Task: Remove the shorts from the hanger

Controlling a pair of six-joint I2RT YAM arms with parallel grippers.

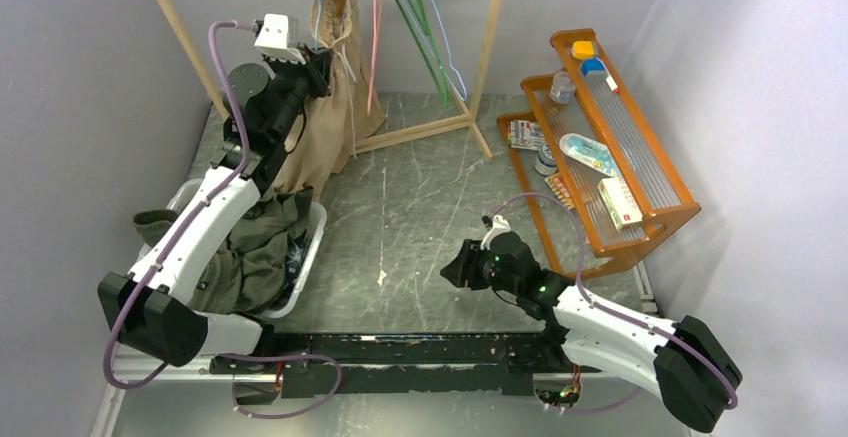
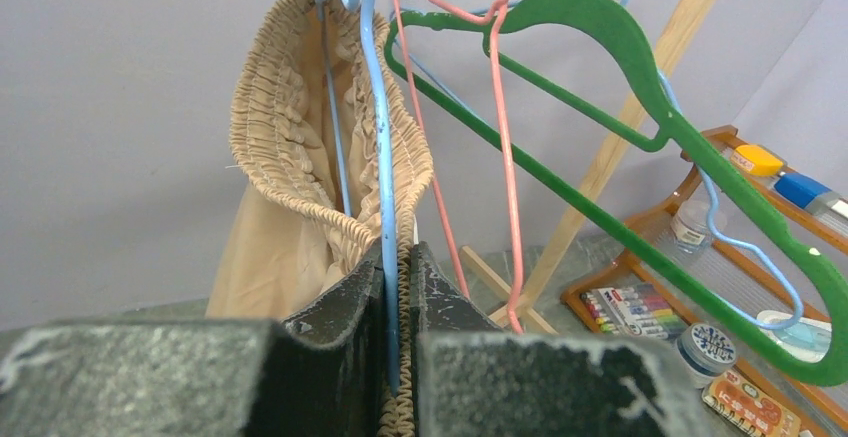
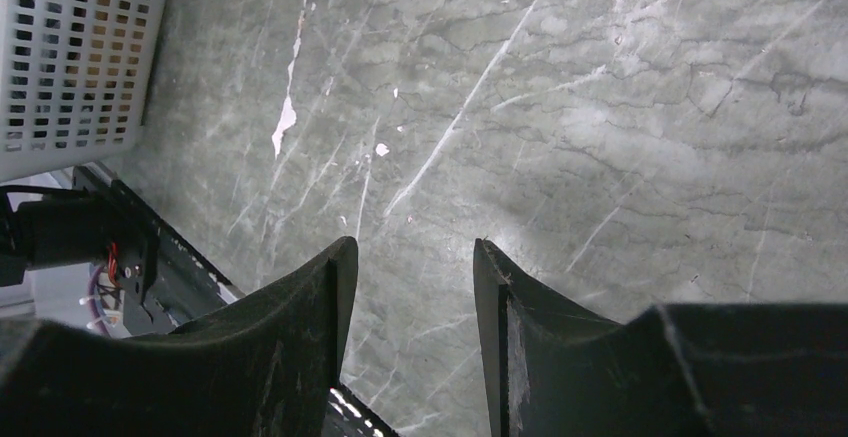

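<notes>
Tan shorts [image 1: 330,137] with an elastic waistband [image 2: 260,107] hang on a blue hanger [image 2: 383,157] from the rack. My left gripper is shut on the waistband's edge together with the hanger's blue wire, seen in the left wrist view. In the top view that gripper is high at the upper left. My right gripper hangs low over bare floor, fingers apart with nothing between them.
Pink and green hangers [image 1: 430,42] hang beside the shorts. A wooden shelf [image 1: 670,212] with small items stands at the right. A white basket [image 1: 310,257] of dark green clothing sits at the left. The middle floor is clear.
</notes>
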